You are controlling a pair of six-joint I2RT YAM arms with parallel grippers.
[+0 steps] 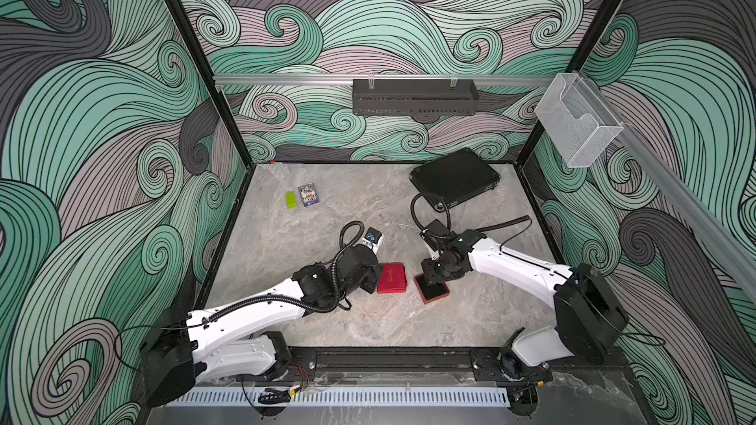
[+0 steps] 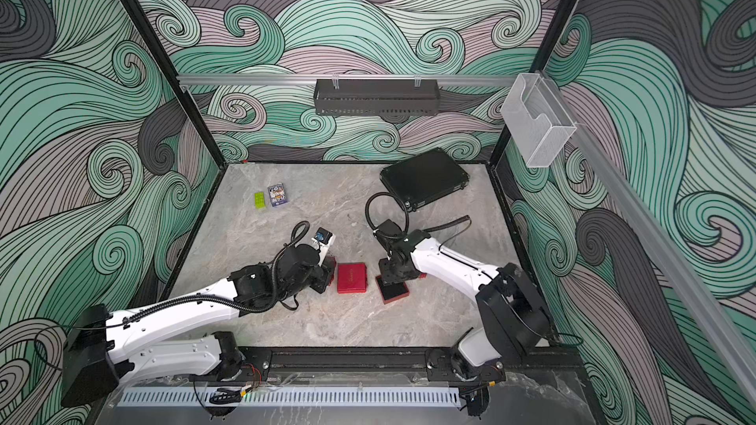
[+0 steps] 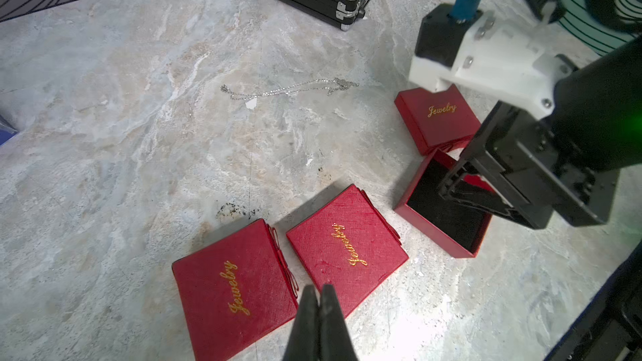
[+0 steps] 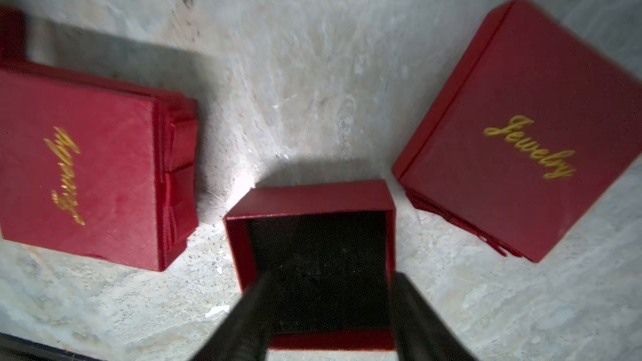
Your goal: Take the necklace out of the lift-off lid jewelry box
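The open jewelry box base [image 3: 444, 214] [image 4: 321, 267], red with a black lining, is empty. My right gripper [image 1: 429, 275] hangs over it, part open, its blurred fingertips showing nothing held. The red lid [image 3: 438, 117] lies behind the base. A silver chain necklace [image 3: 287, 90] lies loose on the table, away from the boxes. My left gripper is shut with nothing visible between its fingers, above two closed red boxes [image 3: 234, 290].
A black case [image 1: 454, 177] stands at the back right. A card pack [image 1: 308, 194] and a green block [image 1: 290, 199] lie at the back left. The table's middle behind the boxes is mostly clear.
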